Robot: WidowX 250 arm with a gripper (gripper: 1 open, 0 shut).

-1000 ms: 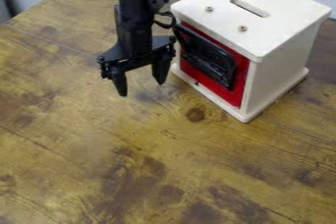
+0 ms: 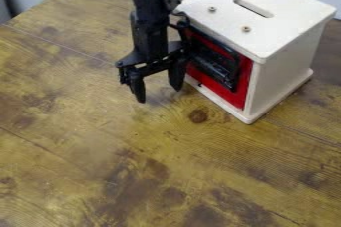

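Observation:
My black gripper (image 2: 158, 84) hangs low over the wooden table, fingers pointing down and spread open, with nothing visible between them. It stands just in front of the left side of a white wooden box (image 2: 273, 62), whose red front (image 2: 226, 94) holds a black panel (image 2: 213, 64). The gripper's right side is close to that panel; whether it touches cannot be told. The arm partly hides the front's left edge.
The wooden table (image 2: 107, 171) is clear in the foreground and to the left. The box takes up the back right, with a slot in its top. A pale wall shows behind.
Over the last second my gripper has moved right and slightly toward the camera, closer to the box's red front. The box looks unmoved.

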